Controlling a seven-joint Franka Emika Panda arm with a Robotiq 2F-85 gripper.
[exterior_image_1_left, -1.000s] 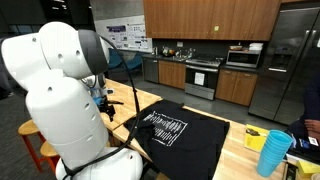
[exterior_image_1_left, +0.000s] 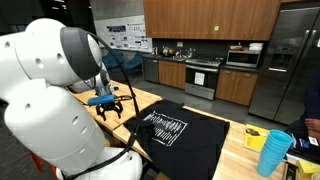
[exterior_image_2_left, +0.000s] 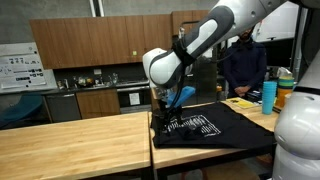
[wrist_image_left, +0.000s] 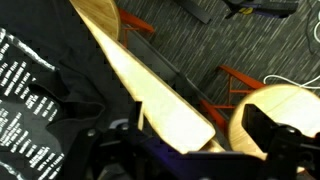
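Note:
A black cloth (exterior_image_1_left: 188, 135) with white printing is spread on the wooden table. Its printing and a dark fold (wrist_image_left: 75, 108) show at the left of the wrist view. My gripper stands open over the table's edge, beside the cloth, with nothing visible between its fingers. In exterior view 2, the arm's blue-marked wrist (exterior_image_2_left: 178, 98) hangs above the near-left part of the cloth.
Blue cups (exterior_image_1_left: 272, 154) and a yellow item (exterior_image_1_left: 257, 138) stand at the table's right end. Round wooden stools (wrist_image_left: 275, 115) are beside the table edge. The table's left part (exterior_image_2_left: 75, 142) is bare. A person (exterior_image_2_left: 247, 62) stands behind.
In exterior view 1 the arm has shifted, its raised link now standing differently at the left and hiding more of the stools. The cloth looks unmoved.

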